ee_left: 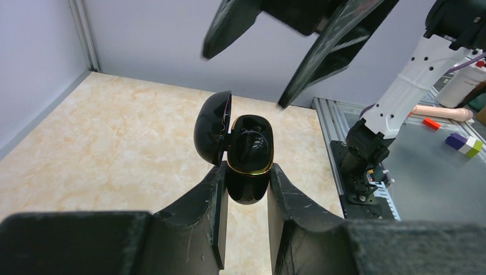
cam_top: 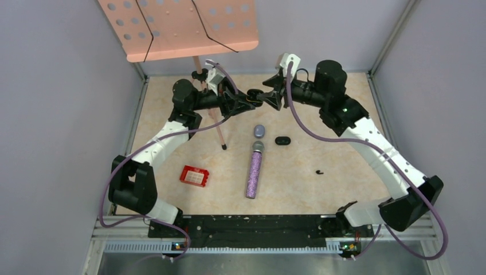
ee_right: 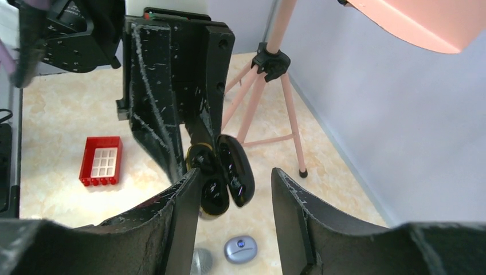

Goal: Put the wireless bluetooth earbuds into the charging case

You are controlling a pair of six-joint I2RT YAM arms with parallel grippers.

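Note:
A black charging case with its lid raised is held upright in my left gripper, shut on its lower part, above the middle back of the table. My right gripper stands open facing the case from the right, its fingertips close to it, with nothing seen gripped between them. A small black piece, perhaps an earbud, lies on the right part of the table. A black oval object lies near the middle.
A grey mouse, a purple microphone and a red basket lie on the table. A pink stand is behind my left arm. The front right of the table is mostly clear.

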